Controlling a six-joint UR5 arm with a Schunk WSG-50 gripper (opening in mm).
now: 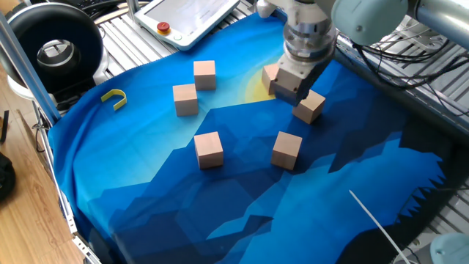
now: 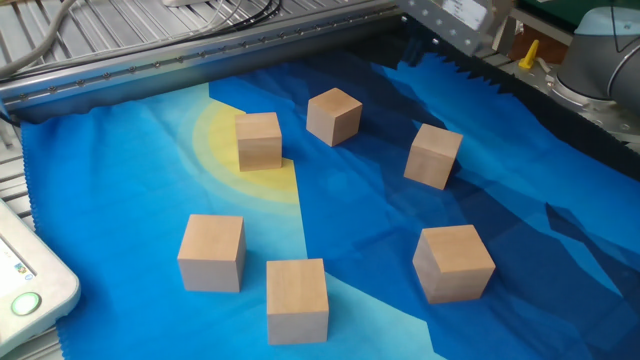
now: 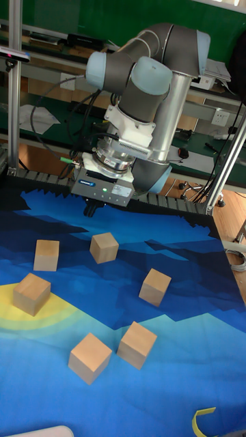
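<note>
Several plain wooden cubes lie apart in a loose ring on the blue cloth. In exterior view 1, two cubes, the back one [image 1: 204,75] and its neighbour [image 1: 185,100], sit close together at left. A front left cube [image 1: 209,151] and a front right cube [image 1: 286,151] stand lower down. My gripper [image 1: 294,100] partly covers the two cubes near the arm. In exterior view 2, one of these cubes [image 2: 259,141] rests on the yellow patch, the other [image 2: 334,117] beside it. Exterior view 3 shows my gripper [image 3: 91,209] above the cloth, apart from every cube; its small dark fingers are too unclear to read.
A teach pendant [image 1: 192,18] with a red button lies at the back edge. A yellow hook-shaped piece [image 1: 114,98] rests on the cloth's left side. Bare cloth [image 1: 220,213] fills the front. Cables [image 1: 410,70] hang beside the arm.
</note>
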